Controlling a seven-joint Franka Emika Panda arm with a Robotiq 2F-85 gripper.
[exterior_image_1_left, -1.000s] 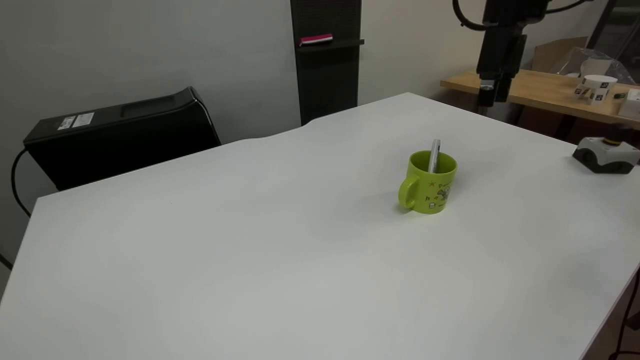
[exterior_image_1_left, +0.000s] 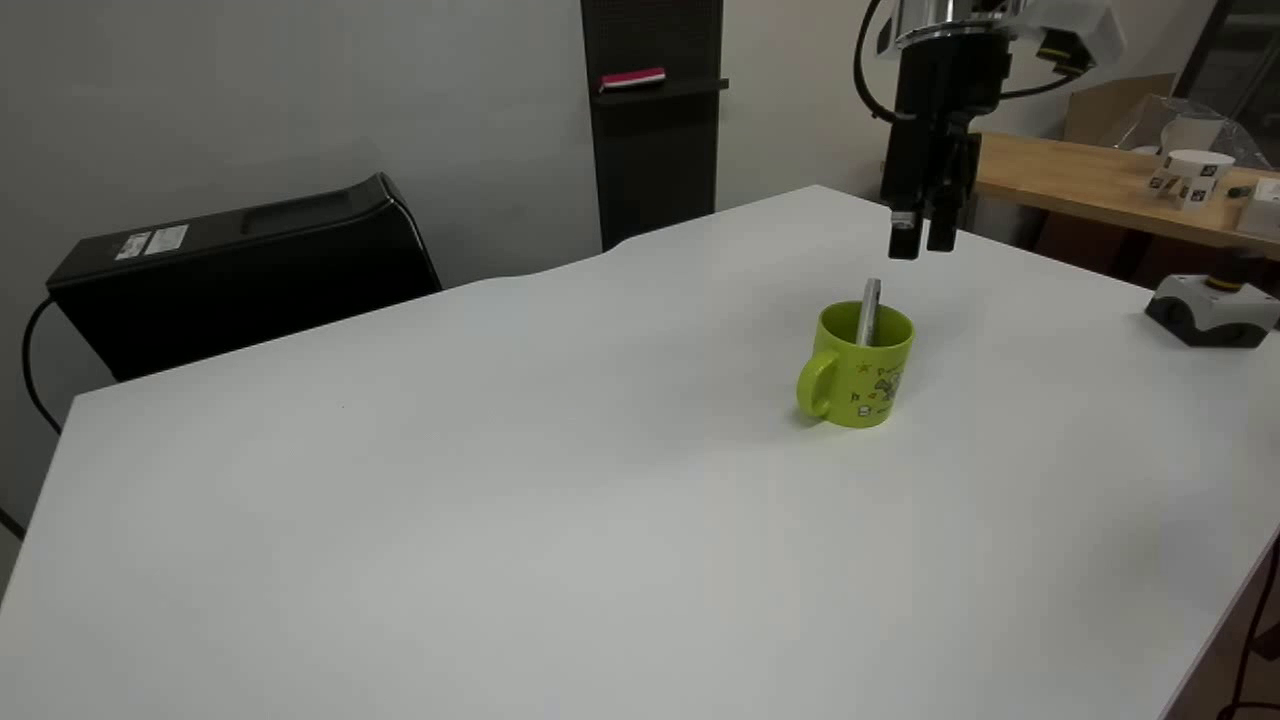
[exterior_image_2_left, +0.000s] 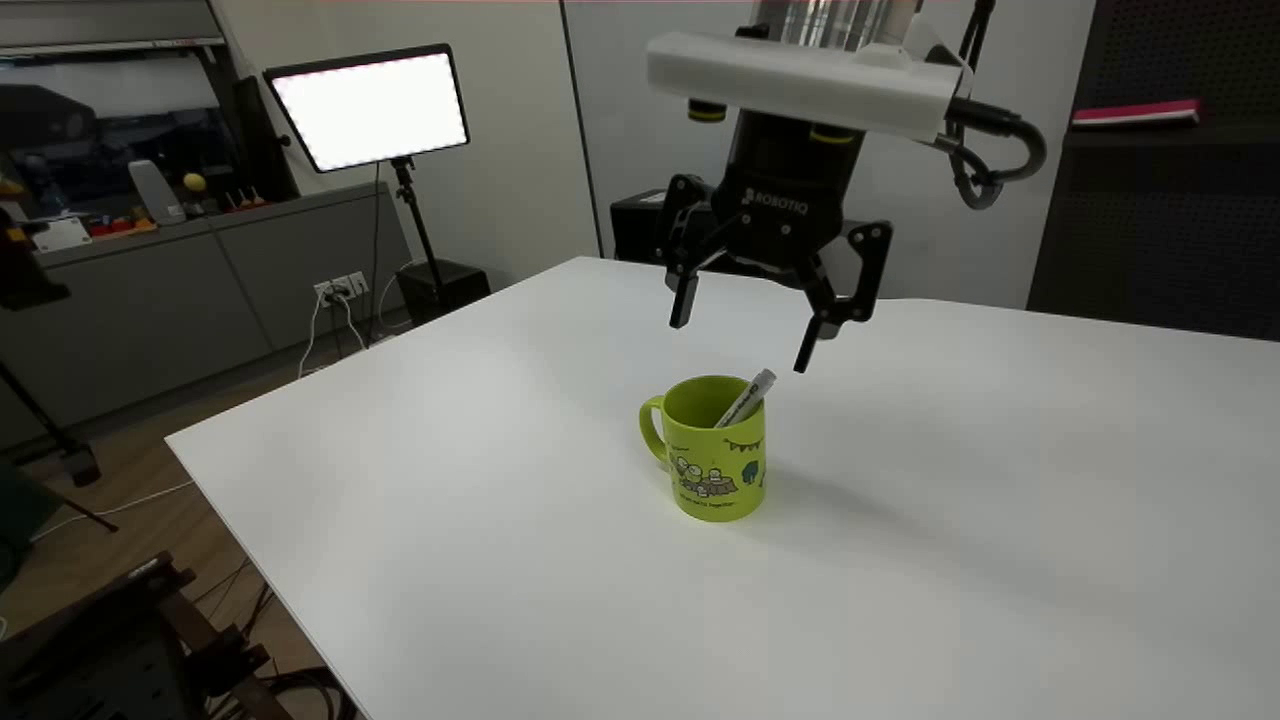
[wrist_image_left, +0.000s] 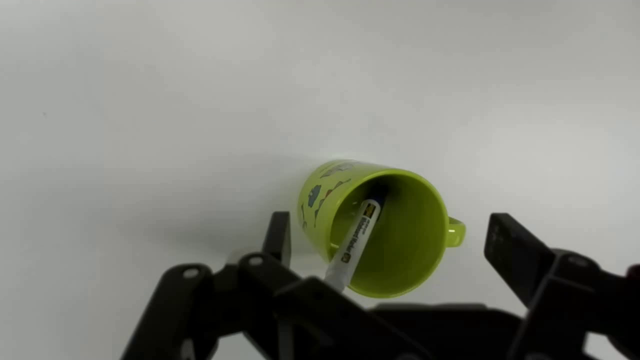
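A lime-green mug (exterior_image_1_left: 861, 382) with printed drawings stands upright on the white table, its handle pointing left in both exterior views. Leaning inside the mug is a white marker (wrist_image_left: 356, 243), one end sticking out above the rim; its dark end rests down inside. My gripper (exterior_image_2_left: 741, 348) hangs above the mug, open, with nothing between its fingers. Seen from the wrist, one finger (wrist_image_left: 277, 240) is to the left of the mug (wrist_image_left: 393, 234) and the other lies right of its handle. Clear air separates the fingertips from the marker (exterior_image_2_left: 749, 397).
Around the mug the white table (exterior_image_1_left: 480, 516) is bare. A black-and-grey switch box (exterior_image_1_left: 1212, 310) sits at the table's right edge. Behind are a black case (exterior_image_1_left: 252, 264) and a wooden side table (exterior_image_1_left: 1056, 168) with cups. A bright light panel (exterior_image_2_left: 369, 108) stands beyond the table.
In exterior view 1 my gripper has come down and to the left, closer to the mug. Neither the mug nor the marker has moved.
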